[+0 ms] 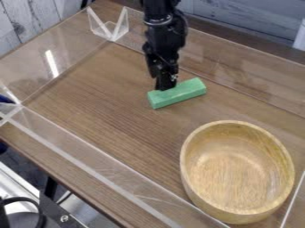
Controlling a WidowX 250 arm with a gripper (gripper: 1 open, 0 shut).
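A green rectangular block (179, 94) lies at an angle on the wooden table near the middle of the view. The black gripper (163, 80) reaches down from the top, its fingertips just over the left half of the block. Whether it touches the block, and how far apart its fingers stand, is hard to tell at this size.
A large round wooden bowl (236, 174) stands at the lower right. The table (95, 107) is clear to the left, with clear plastic edging along its sides. A black cable lies at the lower left corner.
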